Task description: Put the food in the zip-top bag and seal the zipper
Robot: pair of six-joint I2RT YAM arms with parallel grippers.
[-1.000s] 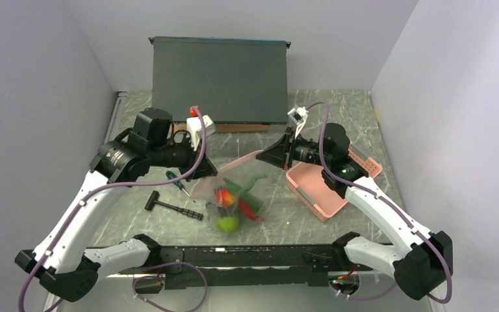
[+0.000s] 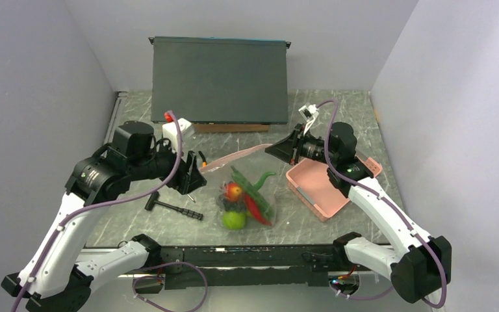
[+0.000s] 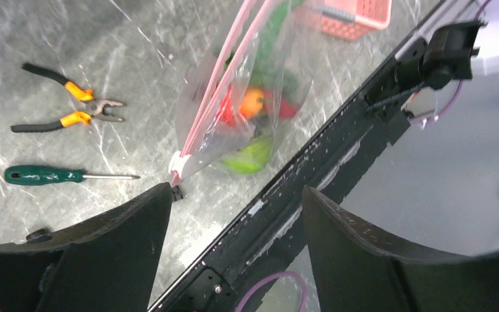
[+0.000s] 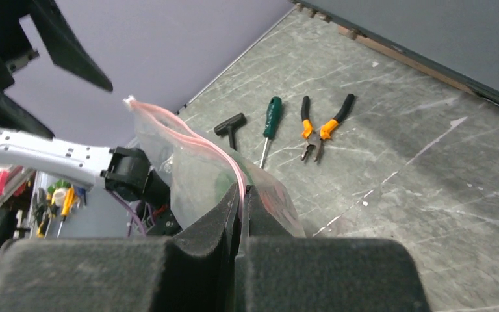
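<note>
The clear zip bag [image 2: 263,166] hangs by its pink zipper edge, with several foods inside: a green round fruit [image 2: 234,220], a red-orange fruit [image 2: 233,191], a red pepper [image 2: 255,209] and long green pieces. My right gripper is shut on the pink zipper edge at the bag's right end. At the other end, a white slider [image 3: 179,162] sits on the zipper. My left gripper stands open just beyond that end, nothing between its fingers; in the left wrist view the slider lies ahead of them.
Left of the bag lie pliers [image 3: 84,106] and a green screwdriver [image 3: 45,175]. A black hammer [image 2: 172,207] rests at the left, and a pink basket [image 2: 323,188] under the right arm. A dark panel [image 2: 221,81] stands at the back.
The left gripper has shifted left, its fingers opening and coming clear of the bag's edge. The right gripper has moved slightly right and toward the back; the bag has shifted right.
</note>
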